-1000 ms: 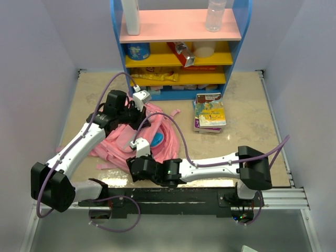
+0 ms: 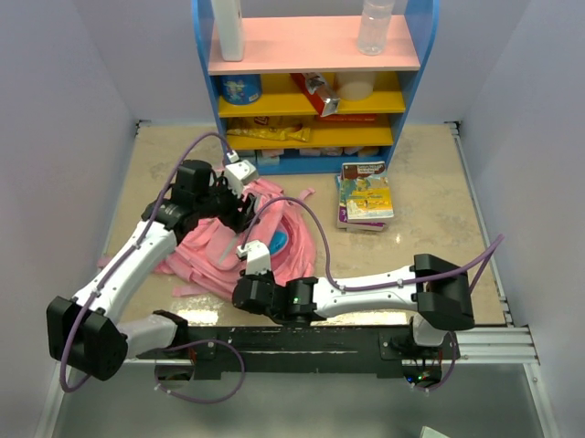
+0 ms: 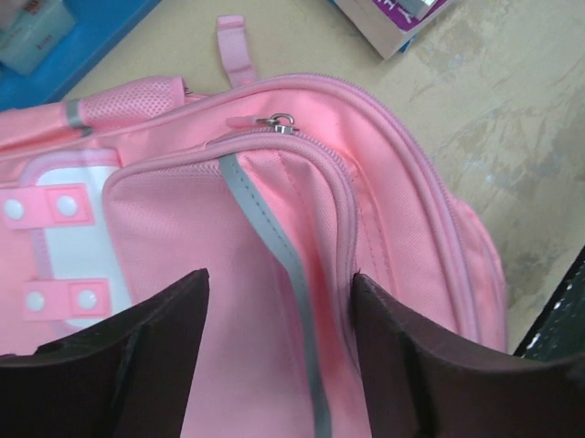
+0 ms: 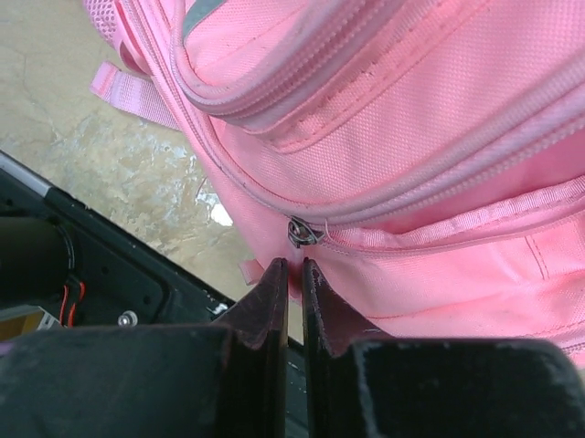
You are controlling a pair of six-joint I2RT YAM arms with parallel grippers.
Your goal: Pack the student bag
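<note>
The pink student bag (image 2: 291,260) lies on the floor at left centre, a blue round item (image 2: 278,241) showing in its opening. In the left wrist view my left gripper is open over the bag's front, its right finger (image 3: 370,315) beside the raised zipped edge (image 3: 340,187). A zipper slider (image 3: 277,123) sits on that edge, farther up. The narrow fingers of my right gripper stand close around the hanging tab of another zipper slider (image 4: 302,232); whether they press on it is unclear. That zipper runs along the bag's curved rim.
Books (image 2: 366,194) are stacked on the floor to the bag's right. Behind stands a shelf (image 2: 315,57) holding a clear bottle (image 2: 374,27), a blue container (image 2: 241,88) and several packets. Open floor (image 2: 434,205) lies right of the books.
The left gripper has moved a little left and nearer the front.
</note>
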